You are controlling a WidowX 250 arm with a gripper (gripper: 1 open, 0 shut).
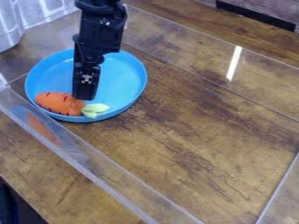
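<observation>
A blue round plate [122, 83] lies on the wooden table at the upper left. An orange toy carrot [56, 102] with pale green leaves rests in its front left part. My black gripper [84, 91] hangs over the plate just behind the carrot's leafy end, open, its fingertips close to the carrot; whether they touch it cannot be seen clearly.
Clear plastic walls run along the left front and across the back of the work area. A crumpled white item sits in the top left corner. The wooden surface to the right of the plate [198, 140] is free.
</observation>
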